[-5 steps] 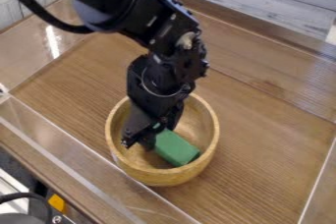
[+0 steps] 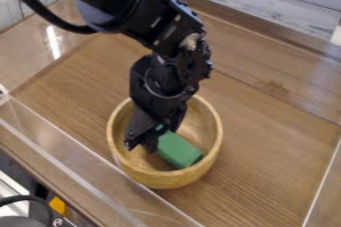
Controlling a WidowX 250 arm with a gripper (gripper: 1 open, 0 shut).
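A round wooden bowl (image 2: 170, 177) stands on the wooden table in the lower middle of the camera view. In it lies a green block (image 2: 178, 151). My black gripper (image 2: 144, 131) reaches down into the left part of the bowl, beside the block's upper-left end. Its fingertips are dark and partly hidden by the gripper's own body, so what sits between them is hard to see.
The table (image 2: 266, 112) is clear to the right of and behind the bowl. A clear panel edge runs along the lower left, with cables beyond it. A pale wall is at the back.
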